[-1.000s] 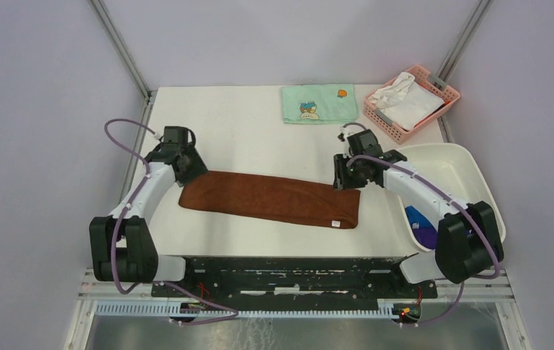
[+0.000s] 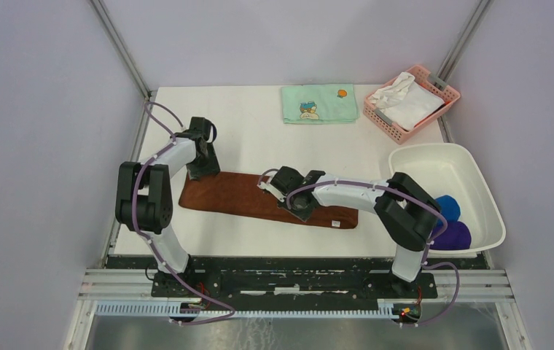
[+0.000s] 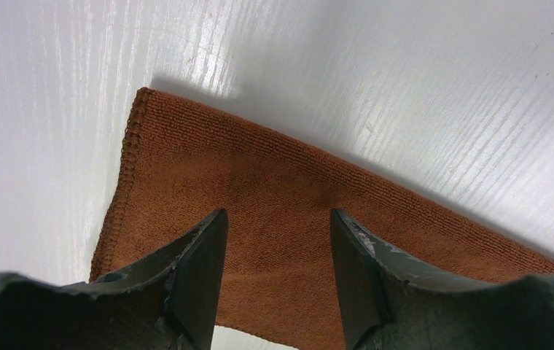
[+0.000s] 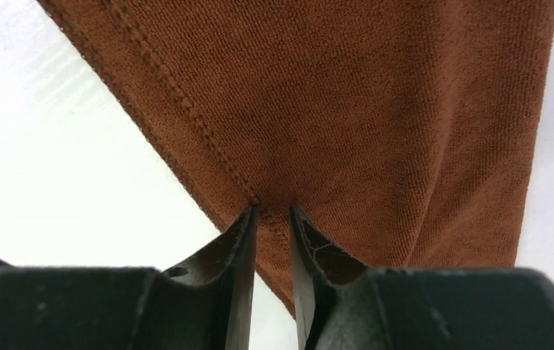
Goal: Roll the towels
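A brown towel (image 2: 230, 195), folded into a long strip, lies across the middle of the white table, its small white tag near the right end. Over its far left corner hovers my left gripper, fingers parted, only towel surface showing beneath. My right gripper is over the right half of the strip, close to the stitched long edge of the brown towel (image 4: 332, 131). A narrow gap separates its fingertips, and nothing is clearly gripped there. A folded green towel (image 2: 321, 103) with an orange motif lies flat at the back of the table.
In the back right corner, a pink basket (image 2: 452, 95) holds white cloths. A large white bin (image 2: 487, 197) at the right contains blue and purple rolls (image 2: 452, 235). Table space is bare behind and in front of the strip.
The right gripper swept left and toward the table's front, over the strip. My left gripper moved slightly right, above the far left corner. The brown towel looks unmoved.
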